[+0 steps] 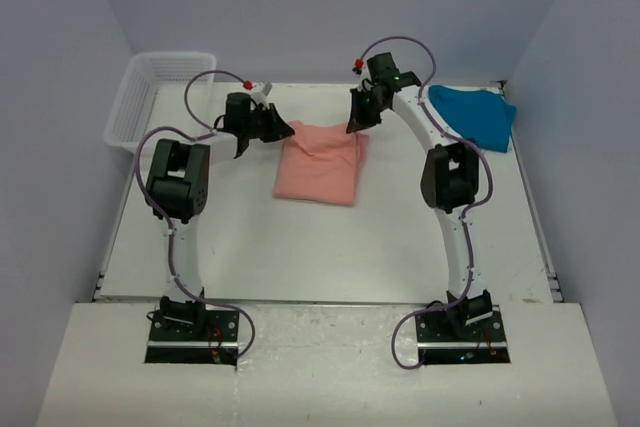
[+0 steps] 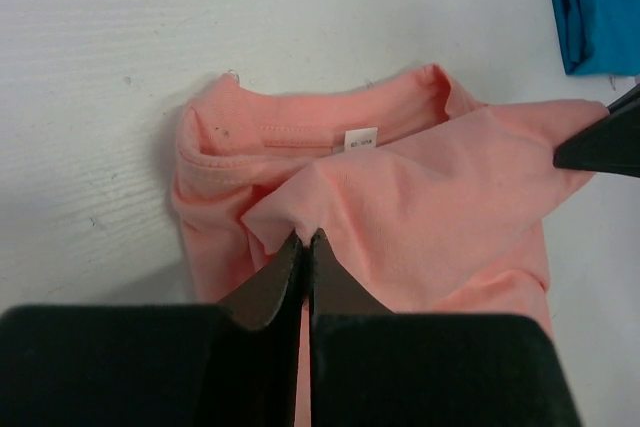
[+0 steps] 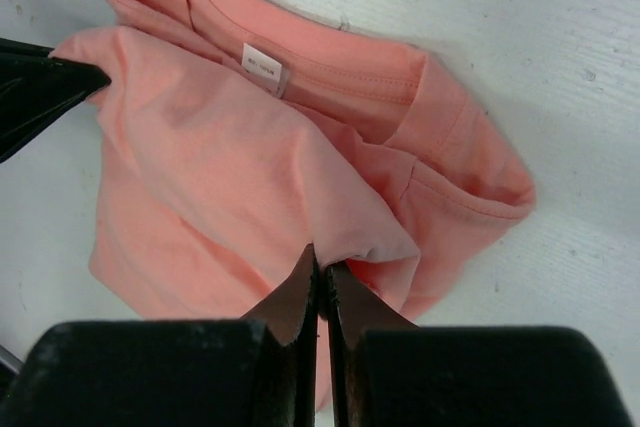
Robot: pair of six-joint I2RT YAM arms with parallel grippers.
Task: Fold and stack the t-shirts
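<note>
A pink t-shirt [image 1: 318, 179] lies folded into a rough rectangle at the table's middle back, its collar and white label [image 2: 360, 138] toward the back. At its upper left, my left gripper is shut on a pinched fold of the cloth. My right gripper is likewise shut, with a fold of the same shirt caught at its tips on the upper right. Between the two grippers the top layer runs as a loosely draped band, just in front of the collar.
A folded blue t-shirt [image 1: 472, 117] lies at the back right. At the back left stands a white basket [image 1: 124, 107]. The front half of the white table [image 1: 318, 257] is bare between the arms.
</note>
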